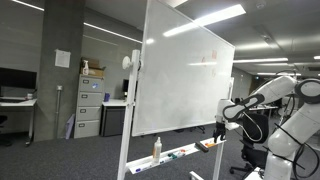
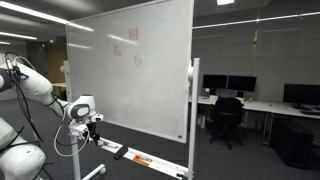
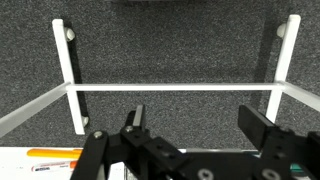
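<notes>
A large whiteboard (image 1: 185,75) stands upright on a white frame, with a few faint reddish marks (image 2: 134,34) high on it. Along its lower edge runs a white tray (image 2: 165,166). On it are a white bottle (image 1: 157,150), several markers (image 1: 178,154) and a dark eraser-like block (image 2: 120,152). At the tray's far end hangs my gripper (image 2: 88,141), pointing down. In the wrist view my gripper is open, its dark fingers wide apart with nothing between them. An orange marker (image 3: 54,154) lies at lower left there; the hand hides much of the tray.
White legs and a crossbar (image 3: 180,87) of the stand lie below my gripper, above dark carpet. A filing cabinet (image 1: 88,108) stands far behind. Desks with monitors (image 2: 228,84) and an office chair (image 2: 228,112) are beyond the board.
</notes>
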